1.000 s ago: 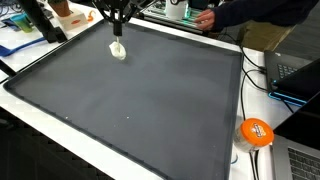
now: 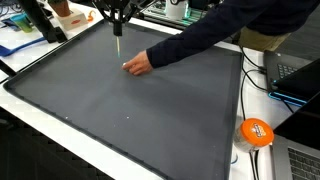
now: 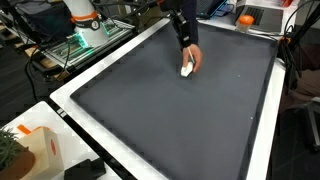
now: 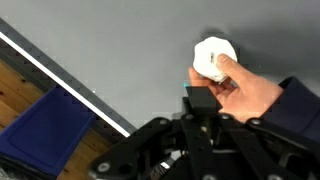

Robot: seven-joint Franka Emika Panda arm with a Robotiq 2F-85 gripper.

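In exterior view 1, my gripper [image 2: 117, 32] points down above the far side of the dark board. Below it hangs a thin, pale stick [image 2: 118, 46], and the fingers appear shut on its upper end. A person's hand [image 2: 137, 64] reaches in from the right, beside and below the stick. In the wrist view, that hand [image 4: 245, 95] has its fingers on a crumpled-looking white piece [image 4: 211, 54], past my gripper. The white piece [image 3: 186, 70] also shows under the fingertips in exterior view 2. My gripper hides most of the stick in the wrist view.
The person's dark sleeve [image 2: 205, 32] crosses the far right of the board [image 2: 150, 115]. An orange-topped container [image 2: 254, 134] and laptops stand beyond the right edge. Much of the board's near part is bare.
A second ago the white piece was at the stick's lower end under my gripper. The hand has come in, taken hold of it and moved it down and slightly right, baring the stick.
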